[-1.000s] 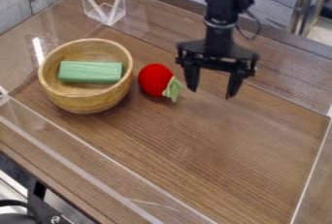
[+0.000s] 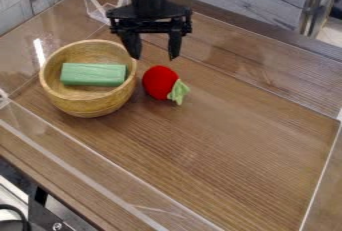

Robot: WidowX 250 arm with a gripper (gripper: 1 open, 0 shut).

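Note:
A black gripper [image 2: 150, 37] hangs at the top centre of the camera view, its two fingers pointing down and spread apart, with nothing seen between them. It is just above and behind a red round object [image 2: 162, 83] with a light green leafy part, on the wooden table. To the left of that, a wooden bowl [image 2: 83, 102] holds a green block [image 2: 92, 74]. The red object stands outside the bowl, close to its right side.
The wooden table [image 2: 247, 145] is bare across the right and front. A pale wall or edge runs along the top left and top right. Dark cable-like items [image 2: 11, 221] are at the bottom left corner.
The gripper has moved left across the table, from right of the red object to above it and near the bowl. The bowl and red object stay where they were.

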